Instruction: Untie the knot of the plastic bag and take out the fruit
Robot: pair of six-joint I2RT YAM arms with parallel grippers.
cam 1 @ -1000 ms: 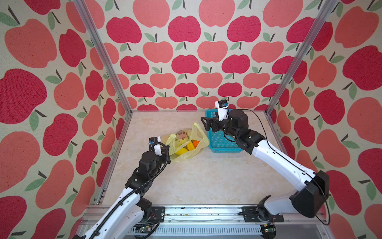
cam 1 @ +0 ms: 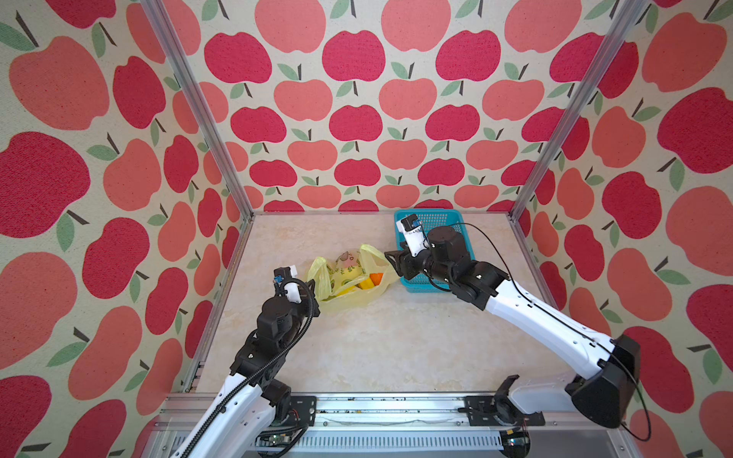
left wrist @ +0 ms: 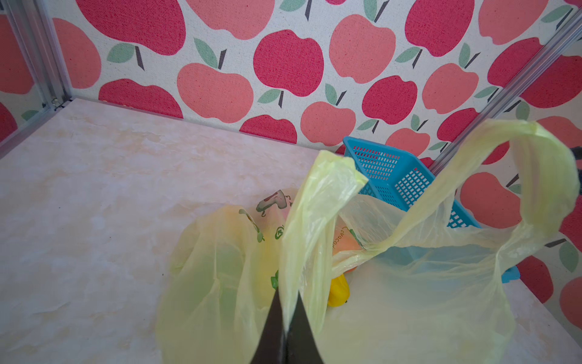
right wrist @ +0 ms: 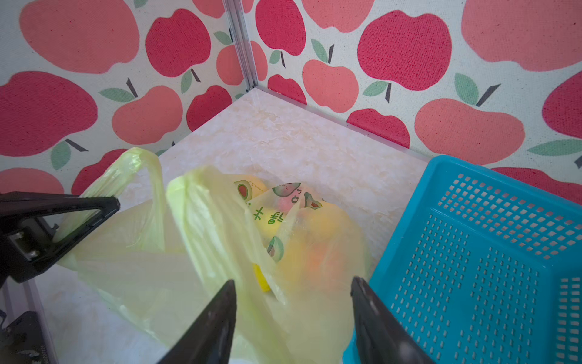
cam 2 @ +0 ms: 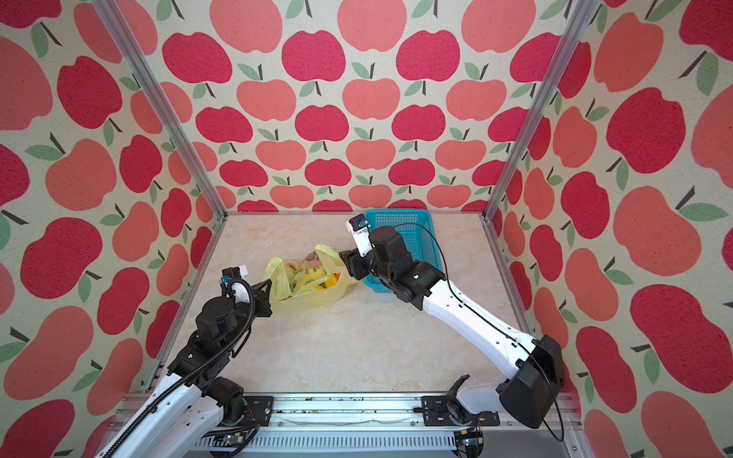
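Observation:
A pale yellow-green plastic bag [cam 1: 343, 300] lies open in the middle of the table, with orange fruit [cam 1: 376, 278] and yellow fruit [cam 1: 367, 283] showing inside. In the left wrist view, one bag handle [left wrist: 312, 212] runs up between the closed fingers of my left gripper. The other handle [right wrist: 203, 218] rises in the right wrist view, its lower part crossing the gap of my right gripper near the left finger [right wrist: 212, 327]. That gripper's fingers are spread apart; whether they touch the plastic I cannot tell.
Just right of the bag stands an empty blue basket [right wrist: 479, 273], partly under the right arm in the top views. Bare table [cam 1: 366, 351] lies in front of the bag, and more [left wrist: 109, 182] to its left.
My right gripper came down and slightly left. The left gripper has shifted slightly left. The bag's front side now hides more of the yellow fruit.

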